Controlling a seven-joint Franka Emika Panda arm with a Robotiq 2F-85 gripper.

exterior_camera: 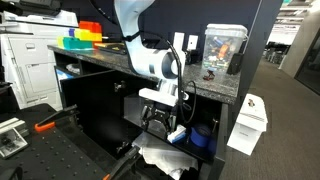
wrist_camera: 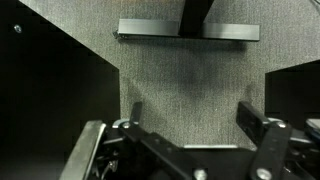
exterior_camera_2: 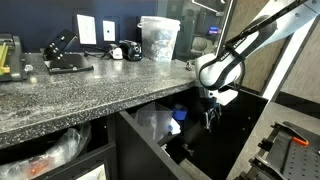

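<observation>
My gripper points down with its fingers (wrist_camera: 136, 110) wide apart and only bare grey floor showing between them. In exterior view 1 the arm reaches down in front of the counter, and the gripper (exterior_camera: 163, 113) is low, above an open dark compartment. A silvery metal bar (wrist_camera: 150, 28) crosses the top of the wrist view, apart from the fingertips. A blue container (exterior_camera: 203, 132) and a small blue-and-white item (exterior_camera: 177, 133) sit to the right of the gripper. White crumpled material (exterior_camera: 165, 155) lies in front, low down.
Dark panels (wrist_camera: 50, 100) flank the gripper on both sides in the wrist view. Along the counter (exterior_camera_2: 85, 92) stand a clear tub (exterior_camera_2: 158, 38) and, farther off, colored blocks (exterior_camera: 78, 38). A white box (exterior_camera: 247, 122) is at the counter's right end. Clear plastic bags (exterior_camera_2: 45, 140) fill another compartment.
</observation>
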